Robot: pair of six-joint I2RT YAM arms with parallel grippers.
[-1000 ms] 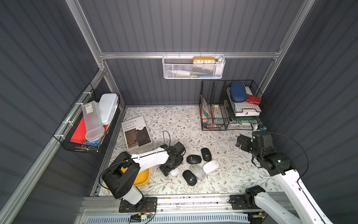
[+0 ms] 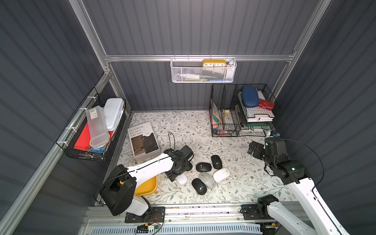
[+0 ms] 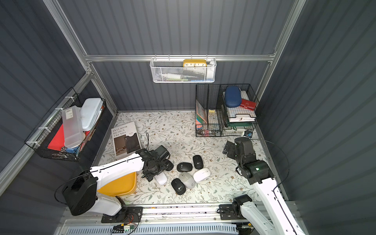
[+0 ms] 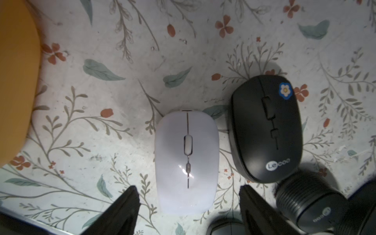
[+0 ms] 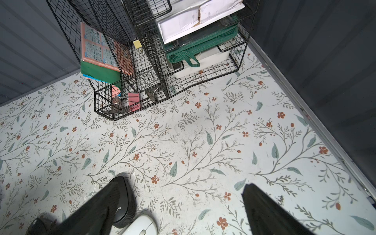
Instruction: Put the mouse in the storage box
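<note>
My left gripper is over a white mouse [image 4: 186, 156] at the front-left of the table, one finger to each side in the left wrist view; whether they touch it is unclear. A black mouse [image 4: 266, 125] with a flower sticker lies beside it. More black, grey and white mice [image 2: 221, 175] are clustered to the right. The yellow storage box [image 3: 117, 190] sits left of the white mouse, partly behind my left arm. My right gripper hangs open and empty above the right side of the table, right of the mice.
A book [image 2: 143, 143] lies behind the yellow box. A black wire rack [image 2: 223, 133] stands at the back right, a black basket [image 2: 84, 154] hangs on the left wall and a white basket [image 2: 176, 74] on the back wall. The table's middle back is clear.
My left arm and gripper have shifted slightly left and toward the back, showing more of the white mouse in the top left view. The right arm has stayed put.
</note>
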